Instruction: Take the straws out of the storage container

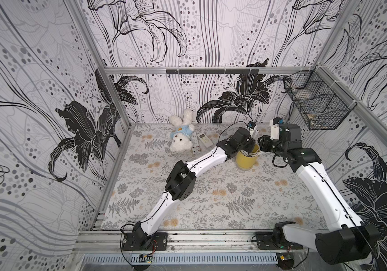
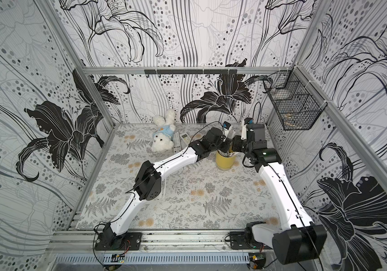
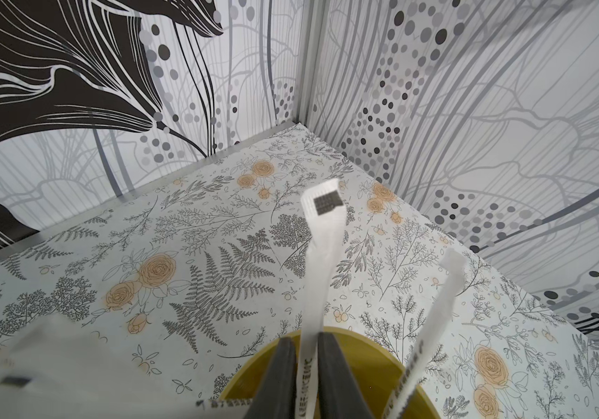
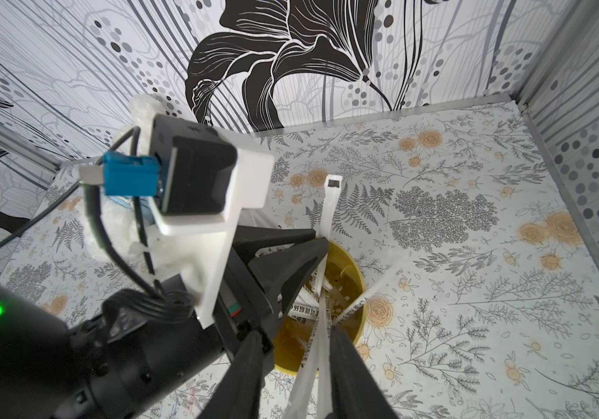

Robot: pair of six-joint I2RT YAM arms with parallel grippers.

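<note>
The yellow container (image 1: 245, 162) stands on the table at the back right, holding several straws in white paper wrappers. One wrapped straw (image 3: 321, 258) rises upright out of it. My left gripper is at the rim with this straw between its fingers; whether they clamp it does not show clearly. Another wrapped straw (image 3: 428, 328) leans out to the right. Over the container's right side, my right gripper is open. Pale straws (image 4: 313, 373) pass through the view between its fingers, apart from them as far as I can see.
The white plush rabbit (image 1: 181, 141) lies at the back, with a remote (image 1: 195, 143) and a small pale device (image 1: 205, 139) beside it. A black wire basket (image 1: 322, 101) hangs on the right wall. The front and middle of the table are clear except for a thin pale straw lying near the middle. Both grippers are close together.
</note>
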